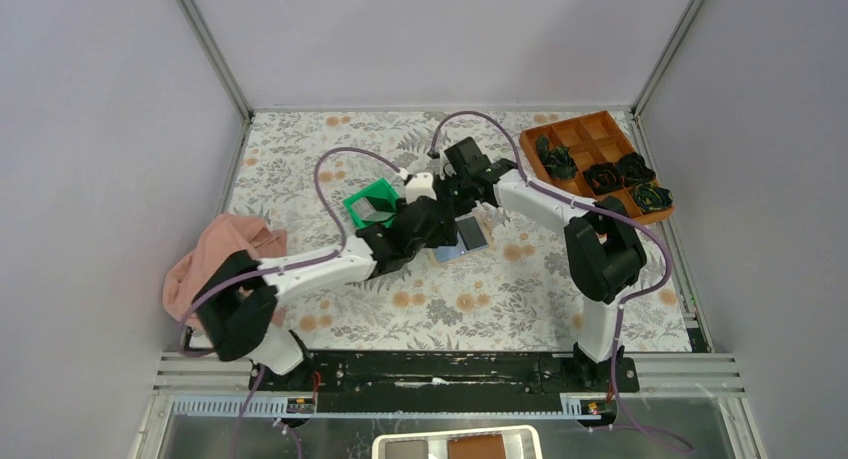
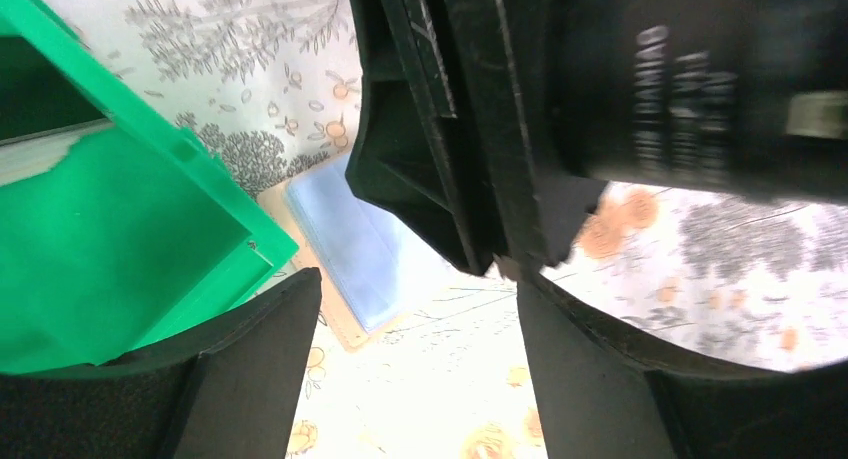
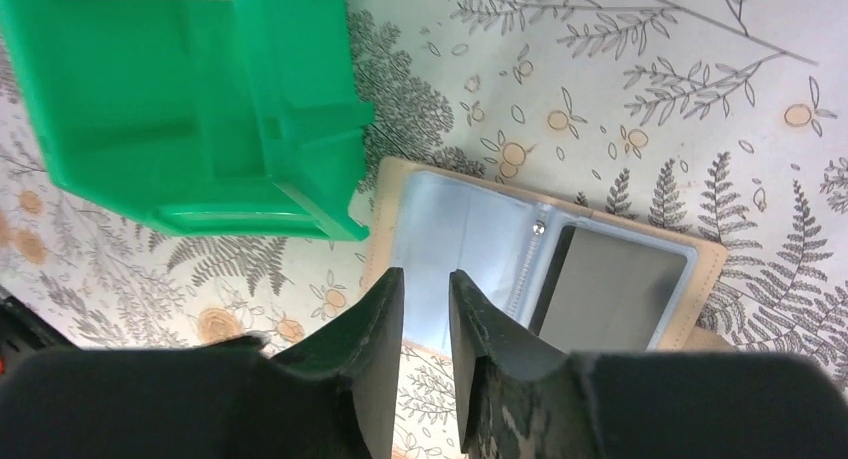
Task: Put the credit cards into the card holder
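Observation:
A tan card holder with a pale blue sleeve and a dark grey card-like panel lies flat beside a green container, also at the left of the left wrist view (image 2: 120,239). In the left wrist view my left gripper has its fingers apart, nothing visible between them, above the holder's edge; the other gripper's black body fills the upper right. My right gripper stands part open above the holder, its fingertips a little apart and empty. In the top view both grippers meet over the holder.
An orange compartment tray (image 1: 590,129) with dark coiled items stands at the back right. A pink cloth (image 1: 210,254) lies at the left. The front and back of the floral table are mostly clear. A white tray (image 1: 455,431) sits beyond the front edge.

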